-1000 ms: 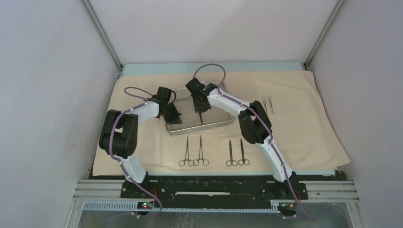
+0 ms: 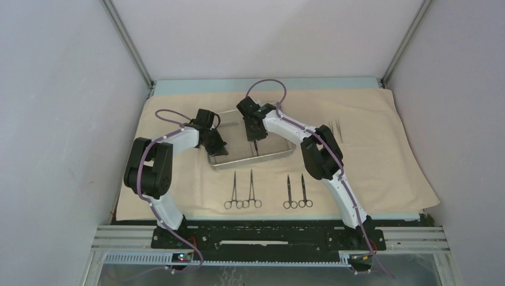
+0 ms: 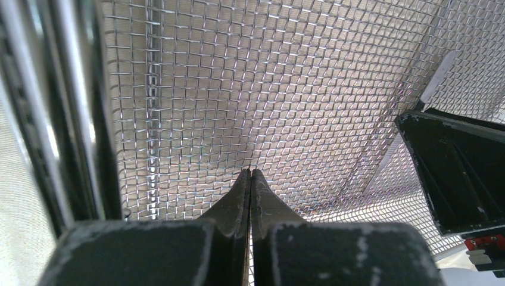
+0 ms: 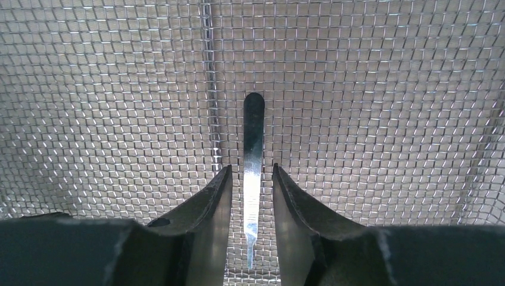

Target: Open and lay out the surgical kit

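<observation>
A slim metal scalpel handle (image 4: 253, 155) lies flat on the mesh floor of the wire tray (image 2: 250, 160). Around its middle, my right gripper stands open, one finger on each side with a gap to both. From the left wrist view the same handle (image 3: 439, 74) shows partly behind the right fingers (image 3: 446, 173). My left gripper is shut over the tray's left part, nothing visible between its tips. On the cloth in front lie two clamps (image 2: 251, 187) and two pairs of scissors (image 2: 289, 193); thin tweezers (image 2: 339, 131) lie at right.
The tray's raised metal rim (image 3: 65, 119) runs close beside the left gripper. Bare beige cloth (image 2: 381, 167) covers the right side of the table. The two grippers are near each other inside the tray.
Over the last second the right gripper has shifted slightly right, and the scalpel handle now lies a little further right in the tray. The left arm has stayed still.
</observation>
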